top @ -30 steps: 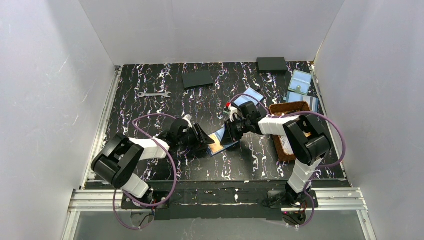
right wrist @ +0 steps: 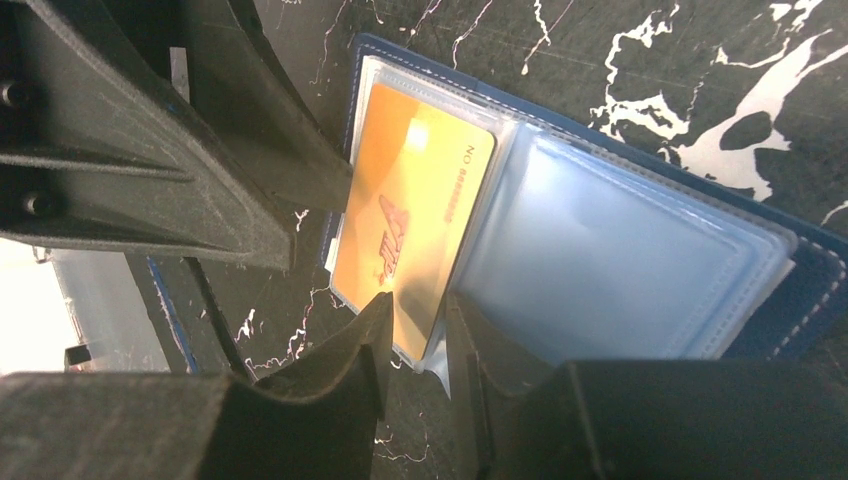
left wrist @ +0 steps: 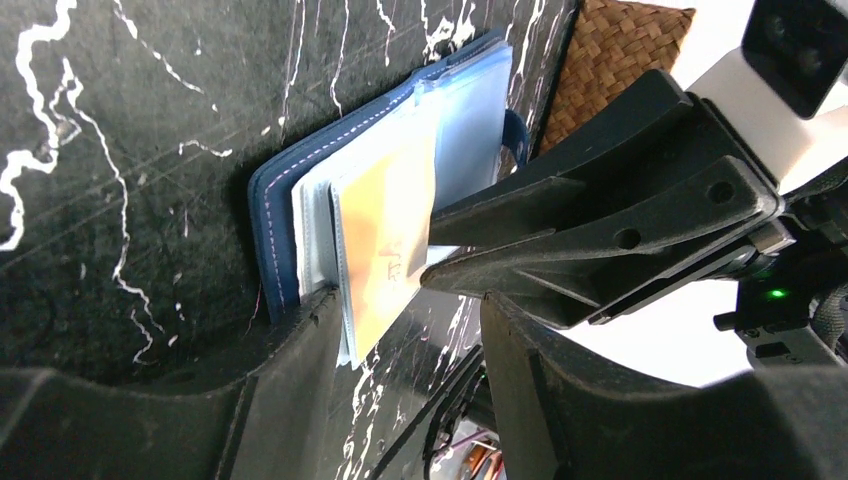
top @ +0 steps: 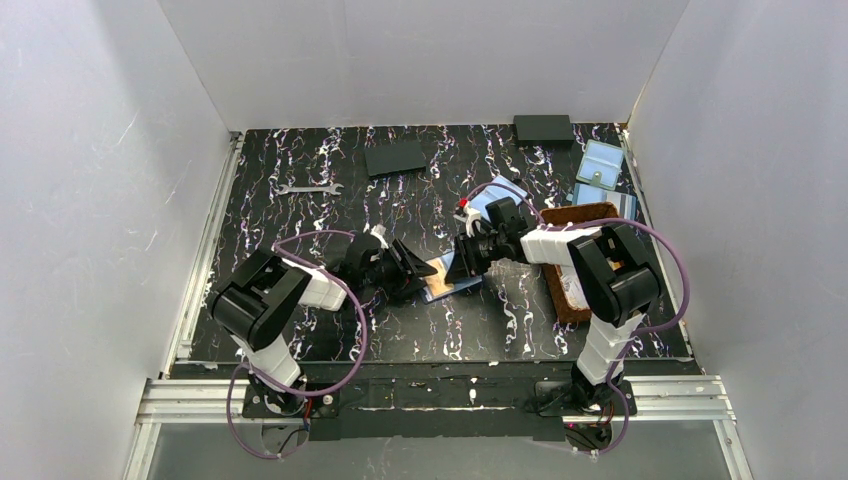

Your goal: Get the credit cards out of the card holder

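Note:
The blue card holder (top: pixel 462 283) lies open on the dark marble table between my grippers, with an orange card (right wrist: pixel 410 200) in one of its clear sleeves. My left gripper is part open at the card's end; in the left wrist view its fingertips sit either side of the card's lower part. My right gripper is part open over the card's edge beside the empty sleeve. Whether either grips the card I cannot tell.
A woven basket (top: pixel 560 290) stands at the right. Blue holders (top: pixel 600 165), two dark slabs (top: pixel 395 158) and a wrench (top: pixel 310 188) lie toward the back. The table's middle behind the grippers is mostly clear.
My left gripper has moved right, toward the card and my right gripper. The holder and right gripper have shifted slightly to the right.

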